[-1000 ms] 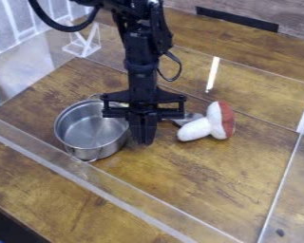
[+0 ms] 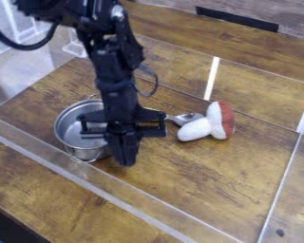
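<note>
My black gripper [image 2: 123, 152] is low over the front right part of a steel pot [image 2: 76, 134], hiding much of it; its fingertips look close together, with nothing visible between them. To the right lies a red and white mushroom-like object [image 2: 220, 119] with a white stem, and a small silver utensil [image 2: 185, 120] beside it, partly behind it.
The wooden table [image 2: 231, 190] is clear at the front right and at the back right, except where a white strip [image 2: 213, 76] lies. Clear panel edges run along the left and right sides.
The arm has moved left and toward the front, now covering more of the pot's right side. The pot and the red and white object look unmoved.
</note>
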